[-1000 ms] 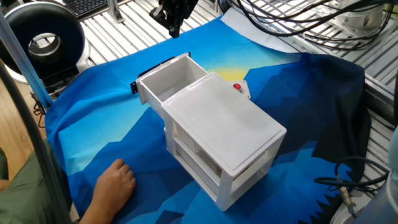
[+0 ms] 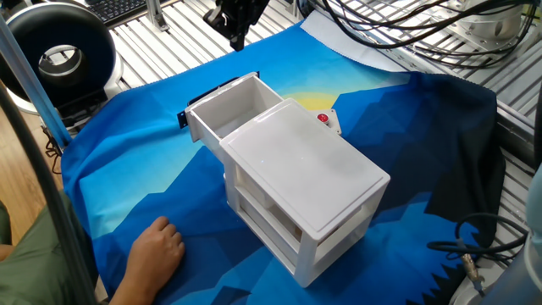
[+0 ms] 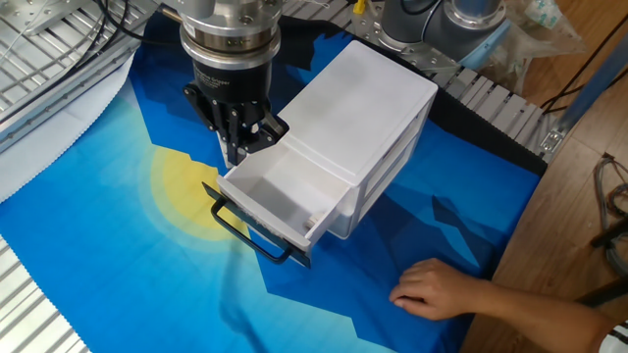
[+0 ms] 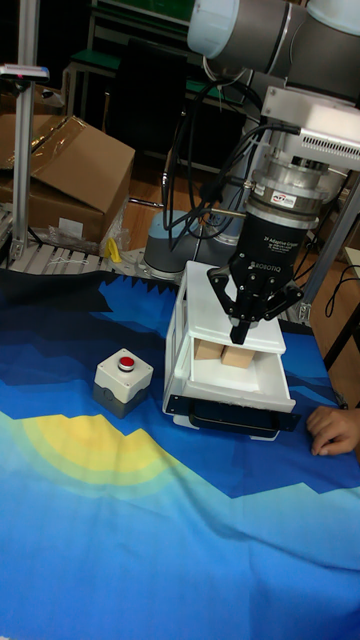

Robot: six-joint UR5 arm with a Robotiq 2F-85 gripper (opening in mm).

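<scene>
A white cabinet [image 2: 305,161] stands on the blue patterned cloth, its top drawer [image 3: 285,191] pulled out by a black handle [image 3: 245,233]. Two wooden blocks [image 4: 236,356] lie towards the back of that drawer in the third exterior view; the cabinet top seems to hide them in the first. My gripper [image 4: 241,333] points downward with its fingertips together, and nothing shows between them. In the first view the gripper [image 2: 238,44] hangs clear, above and beyond the drawer's handle end. The second view puts the gripper [image 3: 234,157] in front of the drawer's side edge.
A grey and white box with a red button [image 4: 126,364] sits beside the cabinet. Someone's hand [image 3: 432,289] rests on the cloth [image 3: 108,245] on the cabinet's other side. The cloth in front of the drawer is clear. Cardboard boxes [image 4: 75,181] stand in the background.
</scene>
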